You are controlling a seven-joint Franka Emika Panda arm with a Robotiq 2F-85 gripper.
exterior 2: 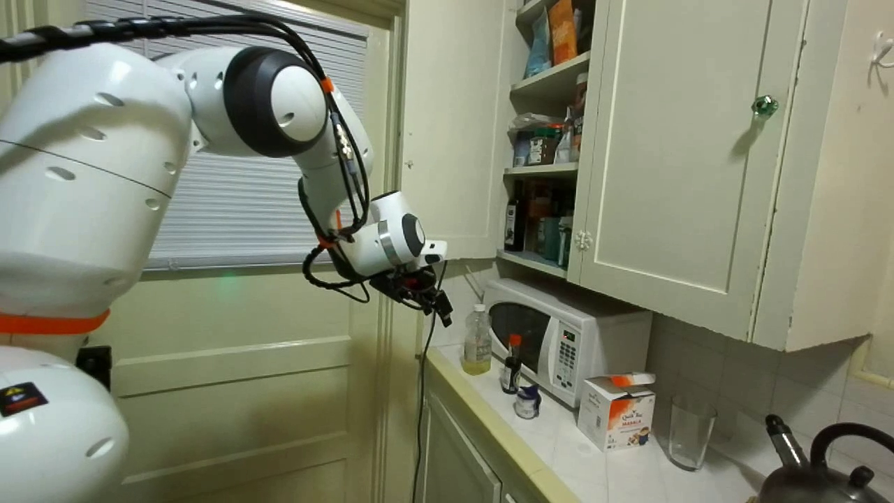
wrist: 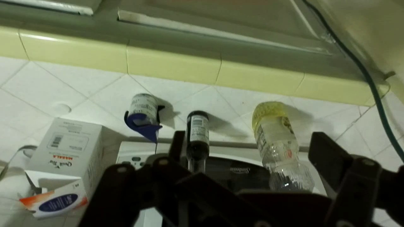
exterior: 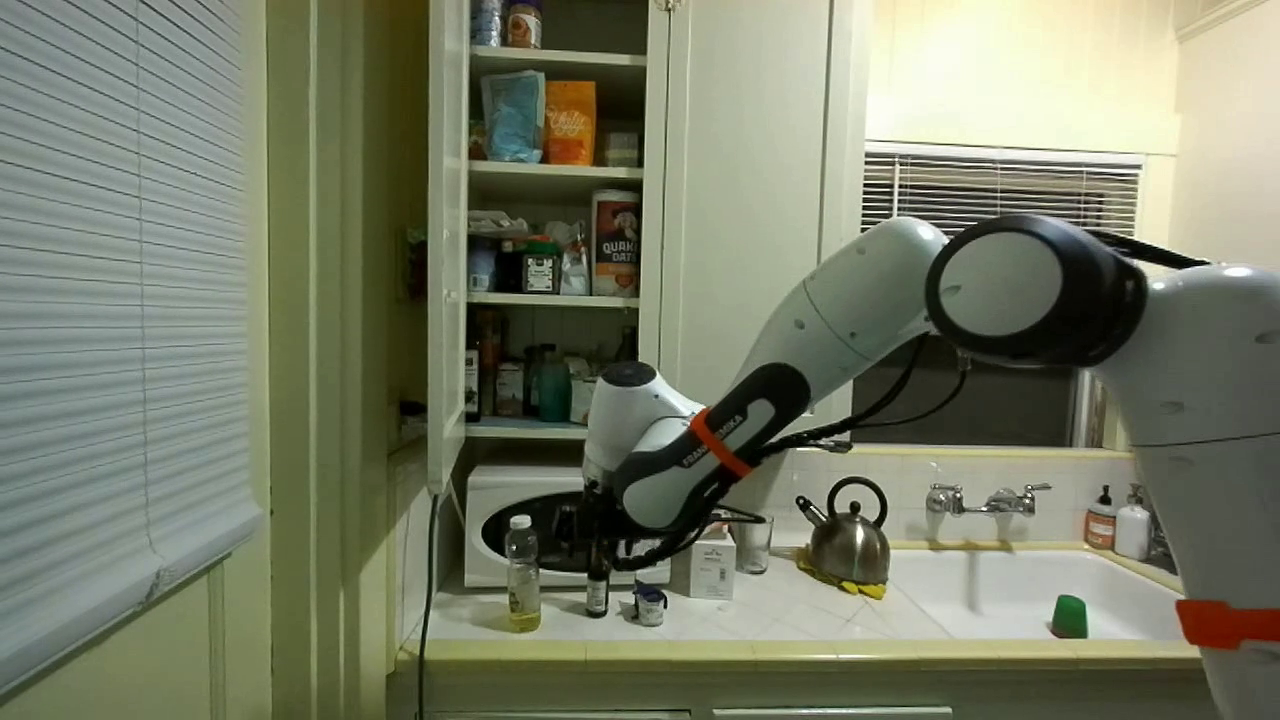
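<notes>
My gripper stands open, its fingers (wrist: 322,151) wide apart with nothing held. In the second exterior view the gripper (exterior 2: 442,310) hangs above the counter's front edge, tilted toward the bottles. A clear bottle with yellow liquid (exterior: 523,588) stands upright at the counter's left end. Right of it is a dark, red-capped bottle (exterior 2: 510,369), its cap hidden behind my gripper in the first exterior view. A roll of packing tape in a blue dispenser (wrist: 144,109) sits beside the dark bottle. Both bottles appear beyond the fingers in the wrist view, apart from them.
Behind the bottles sits a white microwave (exterior 2: 587,318). Further right are a tea box (exterior 2: 616,415), an empty glass (exterior 2: 691,432) and a kettle (exterior: 851,540). An open cupboard door (exterior: 447,240) hangs above the counter's left end. Bare tiles lie along the counter front.
</notes>
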